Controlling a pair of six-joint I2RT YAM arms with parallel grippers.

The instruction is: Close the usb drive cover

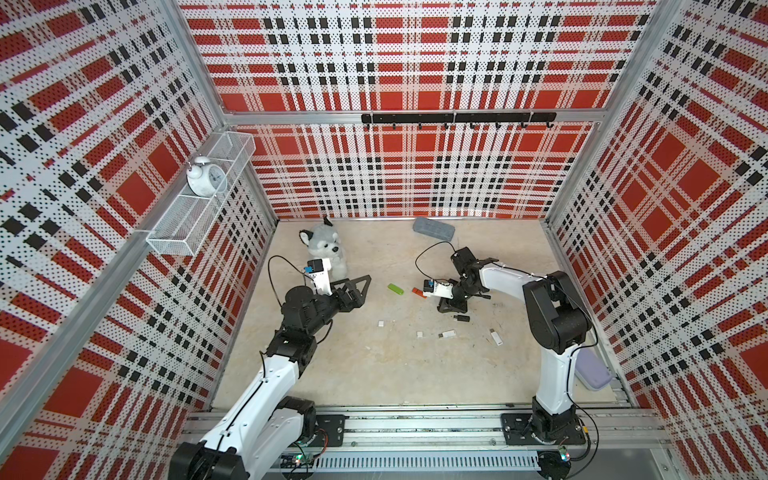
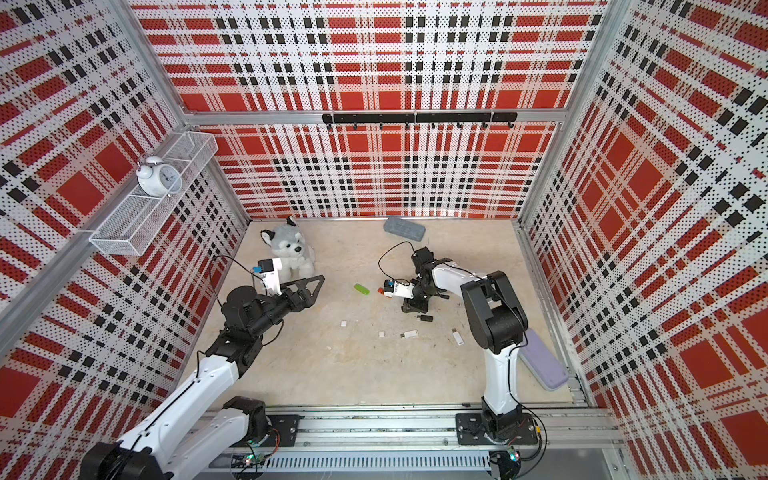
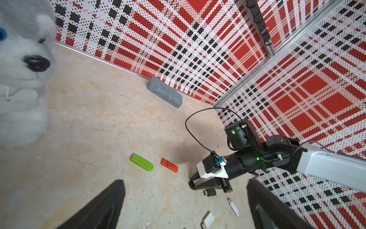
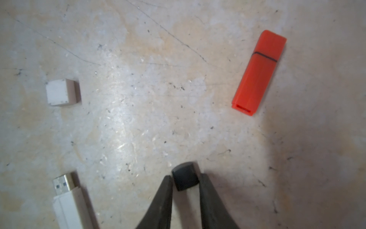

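Note:
A small black USB cap point(image 4: 185, 176) lies on the table between the fingertips of my right gripper. Those fingers stand a cap's width apart, close along its sides; whether they press on it I cannot tell. In the top views the gripper hides this cap. A black USB drive point(image 1: 461, 318) with its plug bare lies just in front of the right gripper, also visible in the left wrist view point(image 3: 209, 192). My left gripper point(image 1: 364, 293) is held open over the left side, well apart from the drives, nothing between its fingers.
A red USB stick point(image 4: 259, 72) and a green one point(image 3: 141, 162) lie capped to the left. Near the middle are two white drives point(image 1: 447, 334) and two small white caps point(image 1: 381, 324). A husky toy point(image 1: 326, 248) sits behind the left arm. Table front is clear except for a purple case at the right.

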